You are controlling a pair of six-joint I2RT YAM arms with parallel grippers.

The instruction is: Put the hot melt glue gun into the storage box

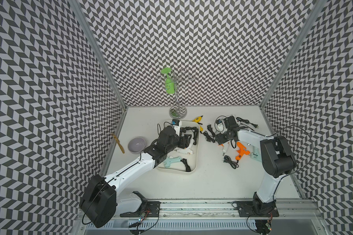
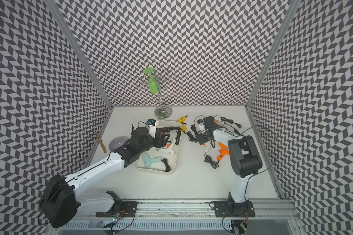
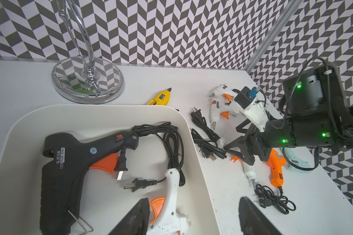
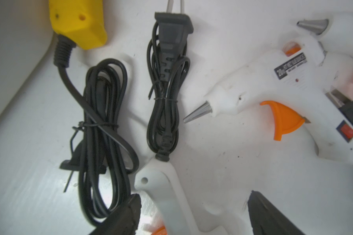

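The cream storage box (image 3: 86,109) holds a black glue gun (image 3: 62,168), a white glue gun (image 3: 170,195) with orange trigger, and a teal glue gun (image 2: 151,159). Above the box's white gun, my left gripper stands open, its fingers apart and empty. To the right of the box, my right gripper is open too. A white glue gun (image 4: 164,184) with a bundled black cord lies low on the table between its fingers in the right wrist view, its lower part cut off by the frame. No grip on it shows.
Behind the box lie a yellow glue gun (image 3: 160,98) and a chrome stand (image 3: 88,84). Other white glue guns (image 4: 270,78), an orange one (image 3: 276,166) and a teal one (image 3: 298,160) rest on the right. A purple bowl (image 1: 136,145) sits left of the box.
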